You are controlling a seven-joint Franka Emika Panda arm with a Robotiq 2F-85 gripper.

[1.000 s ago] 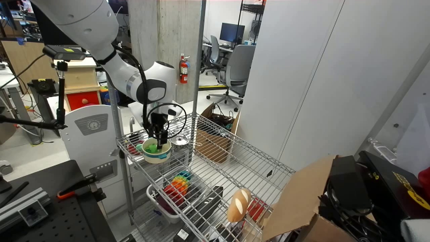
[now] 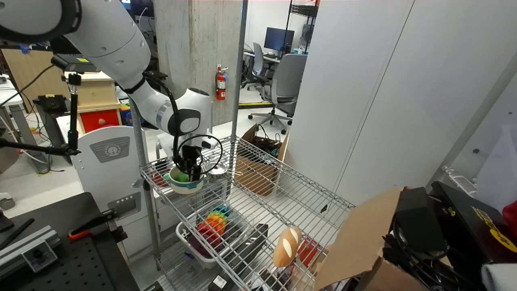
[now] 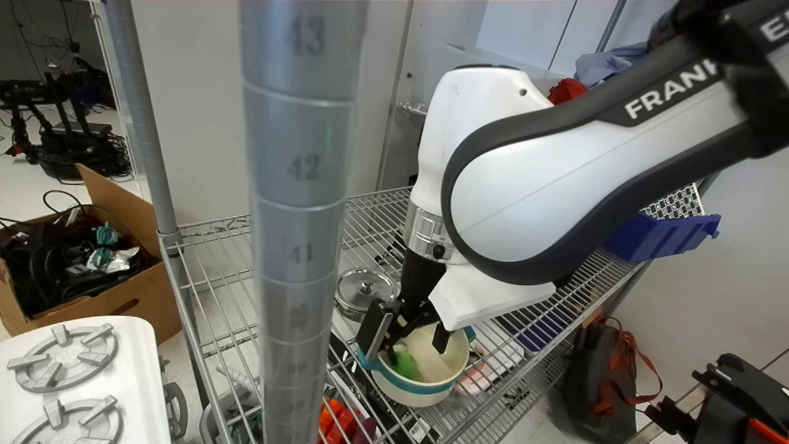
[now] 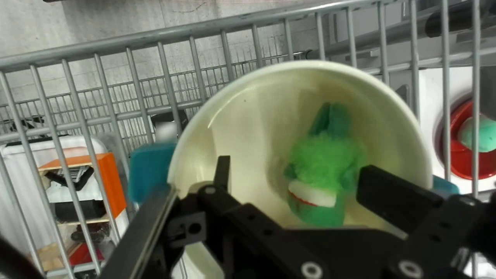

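Observation:
A cream pot (image 3: 421,396) with teal handles stands on the wire shelf. Inside it lies a fuzzy green toy (image 4: 325,160) with a white and red mouth patch, toward the right of the pot in the wrist view. My gripper points down at the pot, its fingers apart. One black finger (image 4: 223,172) shows over the pot's left part, and the other is close beside the toy's right side. The toy appears loose between them; contact cannot be made out. In exterior view 1 the gripper hides part of the pot (image 2: 186,187).
A lidded metal pot (image 3: 364,288) stands behind the cream pot on the wire shelf (image 2: 271,179). A bread loaf (image 2: 287,246) lies farther along, near a cardboard box (image 2: 358,237). The shelf's middle is mostly bare. An upright post (image 3: 303,185) stands in front.
My arm and gripper have come down toward the pot. From exterior view 1, the gripper now covers more of the pot and the green toy.

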